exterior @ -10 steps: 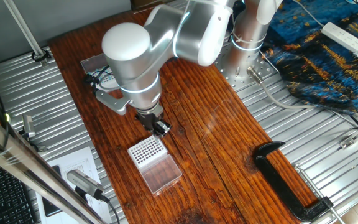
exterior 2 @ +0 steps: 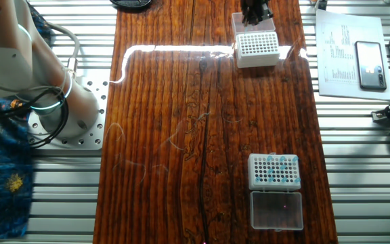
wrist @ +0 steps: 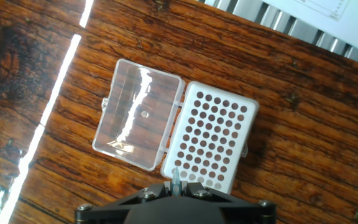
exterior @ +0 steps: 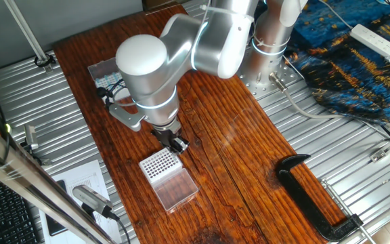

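Observation:
An open white rack box (wrist: pixel 211 134) with rows of round holes lies on the wooden table, its clear lid (wrist: pixel 138 115) folded out flat beside it. All the holes that show look empty. My gripper is at the bottom of the wrist view, its fingers shut on a small pale-blue tube (wrist: pixel 176 177) that points towards the box's near end. In exterior view 1 the gripper (exterior: pixel 177 144) is just beyond the rack's far edge, low over the table. Whether the tube touches the rack cannot be told.
A second open rack box (exterior 2: pixel 274 171) holds several light-blue tubes, its clear lid (exterior 2: pixel 276 210) laid out beside it. A black clamp (exterior: pixel 310 200) grips the table edge. Paper and a phone (exterior 2: pixel 371 66) lie off the table. The table's middle is bare.
In exterior view 1 the arm and gripper have shifted slightly to the right and down in the picture. The rack box and its lid have stayed in place.

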